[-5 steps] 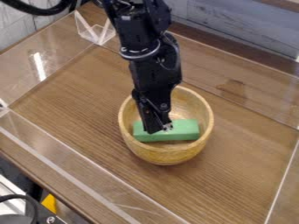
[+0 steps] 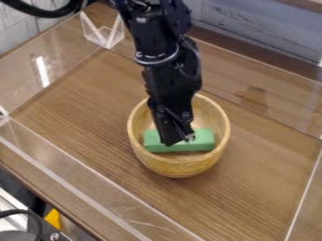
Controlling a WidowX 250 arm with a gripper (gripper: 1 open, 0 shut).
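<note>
A round yellow bowl [image 2: 179, 165] stands on the wooden table, with a green block [image 2: 195, 141] lying inside it. My black gripper [image 2: 171, 134] reaches down into the bowl just above the block, partly hiding it. The fingertips are dark and close together; whether anything is between them does not show clearly, and nothing is seen held.
The table [image 2: 63, 113] is clear to the left and right of the bowl. A clear plastic item [image 2: 104, 26] stands at the back left, and a small yellow object [image 2: 53, 216] is at the lower left edge beside some cables.
The gripper has shifted very slightly right and down within the bowl, and the green block has not moved.
</note>
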